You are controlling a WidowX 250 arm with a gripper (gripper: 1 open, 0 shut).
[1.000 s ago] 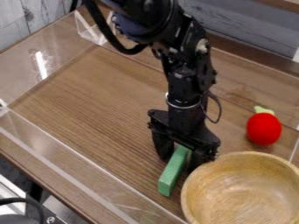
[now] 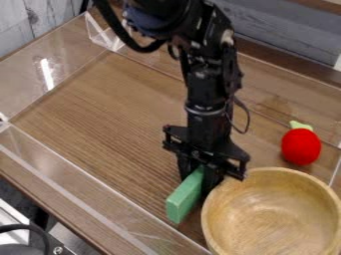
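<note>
My black gripper (image 2: 208,165) reaches down from the top centre and is shut on a green bar (image 2: 184,199), which it holds tilted at the left rim of a wooden bowl (image 2: 286,224). The fingertips are dark and partly merge with each other, and the bar's upper end is hidden among them.
A red tomato (image 2: 301,147) with a green top lies right of the gripper, above the bowl. The wooden table (image 2: 94,120) is clear on the left. Grey walls run along the back and the upper left.
The gripper has risen slightly and shifted a little left with the green bar, which now sits higher and stands out more beside the bowl's rim.
</note>
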